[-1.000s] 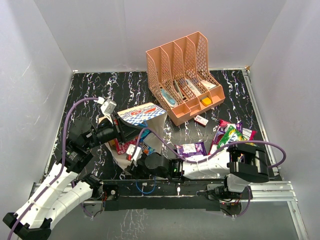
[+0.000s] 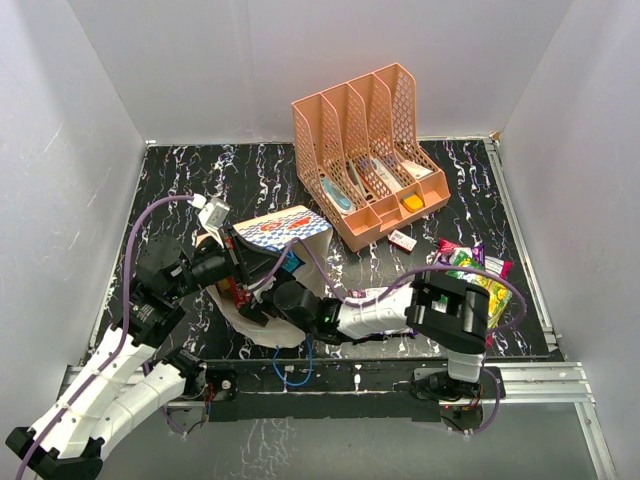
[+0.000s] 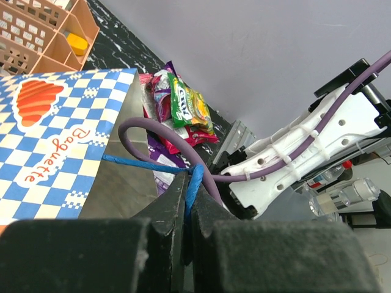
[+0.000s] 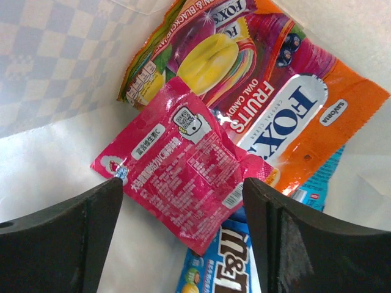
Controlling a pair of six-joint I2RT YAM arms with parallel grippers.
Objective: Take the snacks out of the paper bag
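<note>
The paper bag (image 2: 305, 226) has a blue-and-white checked side marked Baguette. Its blue cord handle (image 3: 137, 162) runs into the closed fingers of my left gripper, which is shut on it beside the bag. My right gripper is inside the bag, its fingers apart, with one fingertip on either side of a pink packet (image 4: 177, 165). Beneath that packet lie an orange-and-red fruit candy packet (image 4: 269, 91) and a blue M&M's packet (image 4: 225, 262). In the top view the arms hide most of the bag's contents.
Several snack packets (image 3: 186, 101) lie piled on the right side of the dark table, partly behind the right arm in the top view. A peach organizer (image 2: 370, 150) stands behind the bag. A small box (image 2: 402, 241) lies in front of the organizer.
My right gripper has moved further left and deeper into the bag, with its arm swinging round. My left arm has stayed in place at the bag.
</note>
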